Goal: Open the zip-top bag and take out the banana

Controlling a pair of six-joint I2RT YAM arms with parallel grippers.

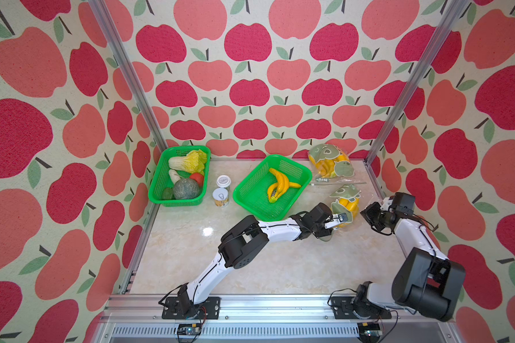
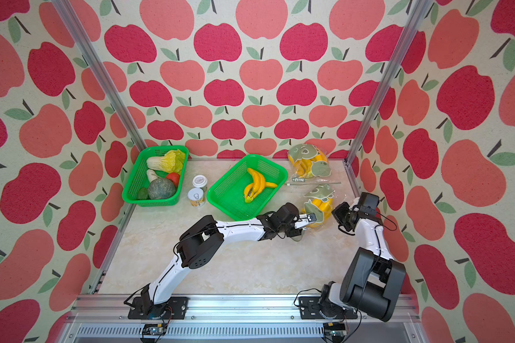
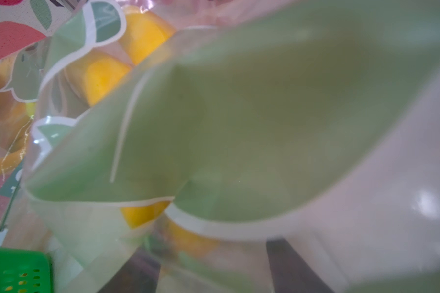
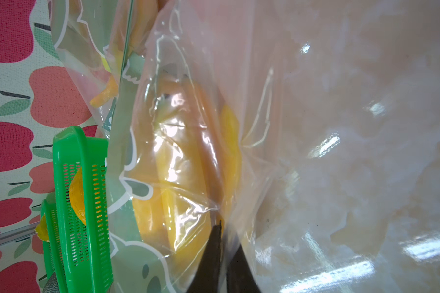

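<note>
The zip top bag point(image 1: 347, 203) with bananas point(image 2: 324, 204) inside lies on the right of the table. My left gripper point(image 1: 333, 221) is at its lower left; in the left wrist view its part-open fingertips point(image 3: 283, 258) are blurred behind green-printed plastic, with banana yellow beyond. My right gripper point(image 1: 372, 212) is at the bag's right; in the right wrist view it is shut on the clear edge of the bag, beside the bananas point(image 4: 181, 161).
A second banana bag point(image 1: 332, 160) lies at the back right. A green basket point(image 1: 240, 194) with bananas is in the middle; another, with vegetables point(image 1: 186, 188), and two cans point(image 1: 220, 197) are to the left. The front table is clear.
</note>
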